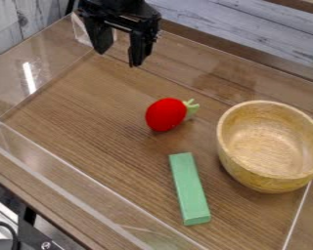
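Observation:
My gripper point(120, 47) hangs at the top left of the camera view, dark and open, above the bare wooden table, with nothing visible between its fingers. A red vegetable with a green stem point(167, 114) lies at the middle of the table, below and right of the gripper and apart from it.
A wide yellow bowl point(269, 146) stands at the right. A green bar point(188, 187) lies at the lower middle. The left part of the wooden table point(81, 146) is clear. A black cable curls at the bottom left corner beside the table.

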